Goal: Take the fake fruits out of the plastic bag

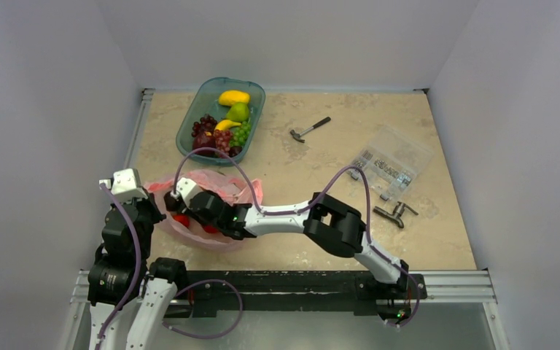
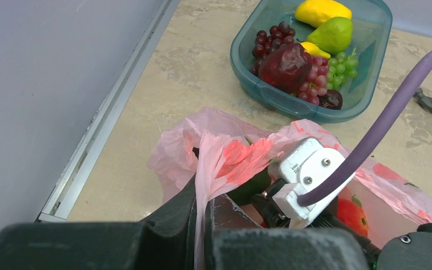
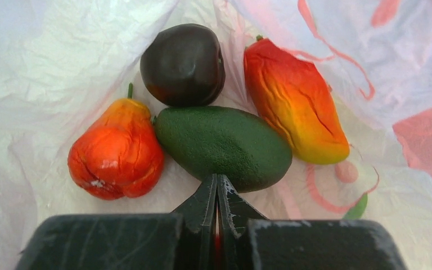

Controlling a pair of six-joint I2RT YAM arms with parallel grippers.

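In the right wrist view my right gripper is shut inside the bag, its tips meeting over the lower edge of a dark green avocado-like fruit [image 3: 225, 143] with nothing between them. Around that fruit lie a dark round fruit [image 3: 183, 64], an orange-red pear-shaped fruit [image 3: 118, 152] and a red-yellow mango-like fruit [image 3: 295, 98]. A sliver of red shows behind the fingers. One red fruit [image 2: 351, 216] appears beside the right arm in the left wrist view. My left gripper is shut on the rim of the pink plastic bag [image 2: 174, 152].
A blue-green bin [image 1: 189, 120] holding several fruits stands behind the bag. To its right lie a hammer [image 1: 310, 130], a clear parts box [image 1: 390, 164] and a dark metal tool [image 1: 395, 214]. The table's middle [image 1: 284, 160] is free.
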